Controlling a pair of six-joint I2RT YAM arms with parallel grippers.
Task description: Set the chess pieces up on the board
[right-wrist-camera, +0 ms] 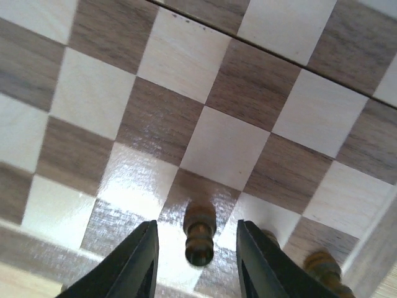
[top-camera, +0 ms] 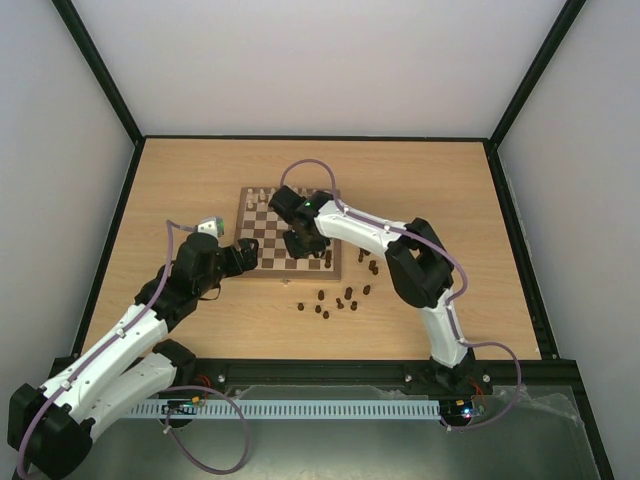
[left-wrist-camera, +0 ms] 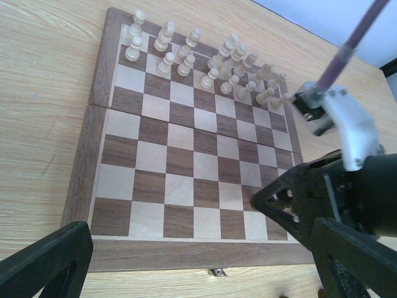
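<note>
A dark brown pawn [right-wrist-camera: 200, 234] stands upright on the chessboard [top-camera: 271, 240], its base on a dark square in the right wrist view. Around it my right gripper is open, with a gap on either side of the pawn's head. Two more dark pieces, a partly hidden one [right-wrist-camera: 271, 237] and a fuller one [right-wrist-camera: 324, 267], stand to the right, behind and past the right-hand finger. My left gripper [top-camera: 250, 252] is open at the board's left front, with nothing between its wide-set fingers. White pieces [left-wrist-camera: 186, 65] line the far two rows.
Several loose dark pieces [top-camera: 339, 303] lie on the table [top-camera: 430, 180] in front of and right of the board. A small metal clasp [left-wrist-camera: 218, 272] sits at the board's near edge. The board's middle rows are empty in the left wrist view.
</note>
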